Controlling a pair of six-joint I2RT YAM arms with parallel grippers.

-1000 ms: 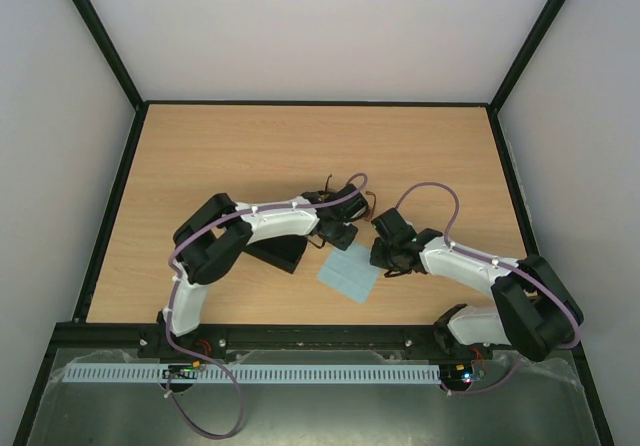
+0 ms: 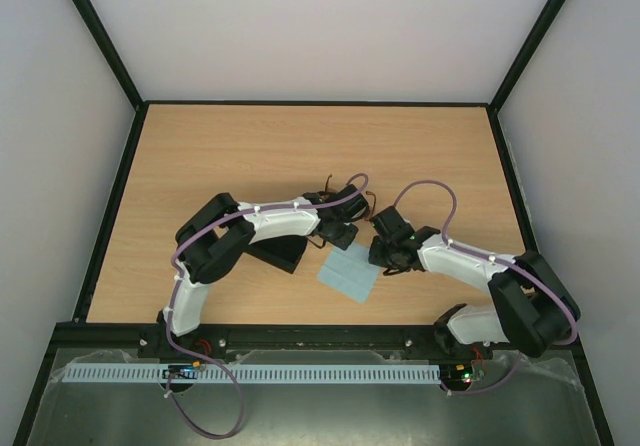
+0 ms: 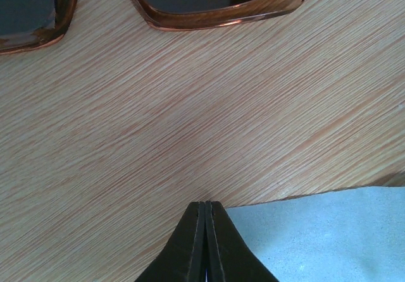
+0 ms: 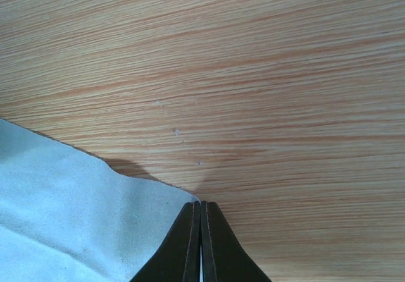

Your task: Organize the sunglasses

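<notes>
Brown-framed sunglasses with dark lenses (image 3: 215, 18) lie on the table at the top of the left wrist view. From above, the left arm hides most of them; a temple (image 2: 374, 202) pokes out. A light blue cloth (image 2: 347, 276) lies between the grippers. My left gripper is shut with its tips at one corner of the cloth (image 3: 304, 231); whether any fabric is pinched is hard to see. At another corner, my right gripper is shut, and the cloth (image 4: 82, 200) runs right to its fingertips, its edge slightly rumpled.
A black flat case (image 2: 283, 256) sits partly under the left arm, left of the cloth. The wooden table (image 2: 250, 146) is bare at the back and on the far left.
Both arms have barely shifted, by a few pixels at most. The cloth, the case and the visible parts of the sunglasses stay in place.
</notes>
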